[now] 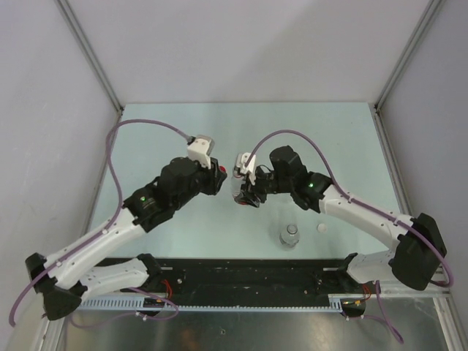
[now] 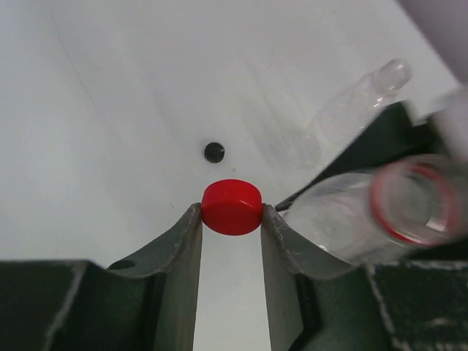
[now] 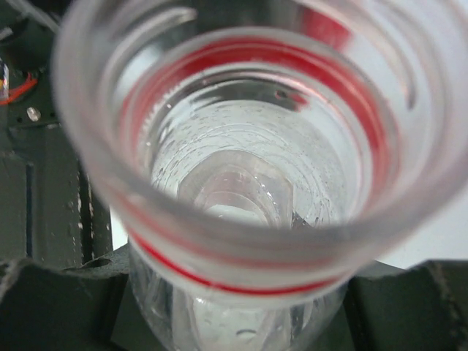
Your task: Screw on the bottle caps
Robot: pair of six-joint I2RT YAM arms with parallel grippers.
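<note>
My left gripper [image 1: 218,175] is shut on a red cap [image 2: 230,206], held between its fingertips. Just right of it in the top view, my right gripper [image 1: 247,193] is shut on a clear bottle [image 1: 238,179], whose open mouth with red rings [image 3: 256,285] fills the right wrist view; in the left wrist view this bottle [image 2: 340,216] is at lower right, beside the cap and apart from it.
A clear bottle [image 1: 289,235] stands on the front right of the white table, with a small white disc [image 1: 321,227] beside it. Another bottle [image 2: 351,110] and a small dark disc [image 2: 214,152] show in the left wrist view.
</note>
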